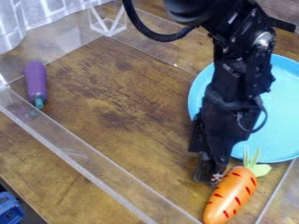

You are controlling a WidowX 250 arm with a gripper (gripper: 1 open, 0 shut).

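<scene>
My black gripper (211,166) hangs low at the lower right, its tip down near the board just left of a toy carrot (230,196) with orange body, red stripes and pale green leaves. Whether the fingers are open or shut is hard to tell, as the fingers are dark and partly hidden. A light blue plate (267,114) lies behind the gripper, partly covered by it. A purple toy eggplant (37,82) lies at the far left.
Clear plastic walls border the wooden board (111,105). A white mesh object (24,19) sits at the top left and a blue object (9,207) at the lower left. The middle of the board is free.
</scene>
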